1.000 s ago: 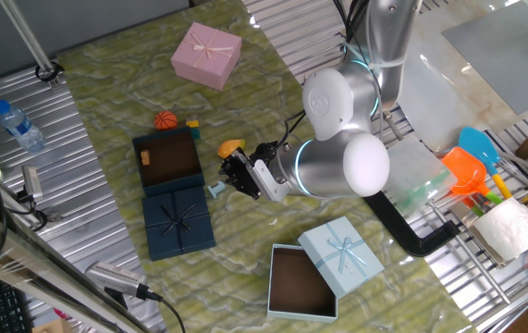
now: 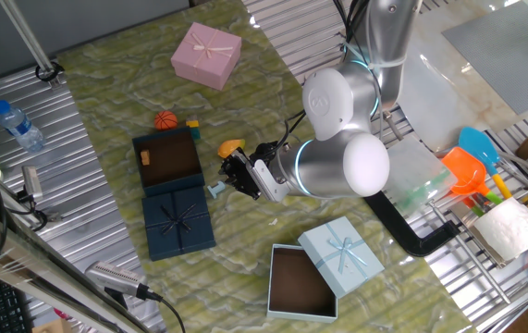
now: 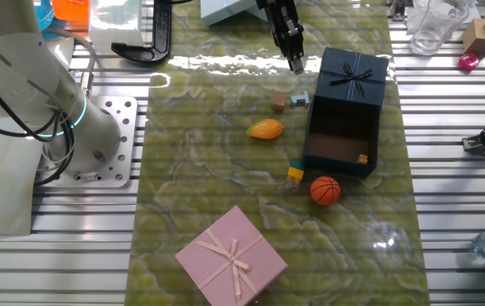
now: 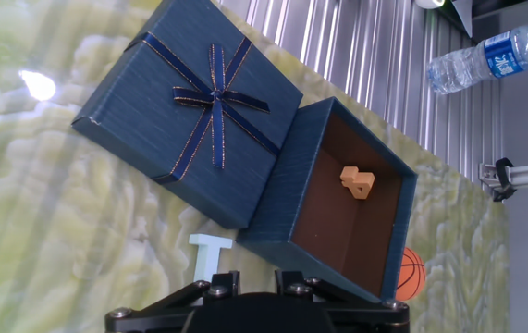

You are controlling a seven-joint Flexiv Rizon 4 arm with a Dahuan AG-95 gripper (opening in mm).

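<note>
My gripper hangs above the mat with a narrow gap between its fingertips and nothing visible in it. In the second exterior view the gripper (image 3: pixel 297 68) is near the navy lid. A pale blue T-shaped piece (image 4: pixel 209 254) lies on the mat just beyond the fingers, beside the navy box (image 4: pixel 277 199). Inside that open box sits an orange figure-4 piece (image 4: pixel 357 182). Its lid with a bow (image 4: pixel 213 97) lies against the box. Close by on the mat are a yellow-orange mango (image 3: pixel 265 129), a brown block (image 3: pixel 279 102) and a yellow-and-teal block (image 3: pixel 295 173).
An orange basketball (image 3: pixel 324 190) lies by the navy box. The closed pink box (image 2: pixel 207 55) is at the mat's far end. An open light blue box (image 2: pixel 301 282) with its lid (image 2: pixel 342 255) leaning over it occupies the near side. Bare mat surrounds the pink box.
</note>
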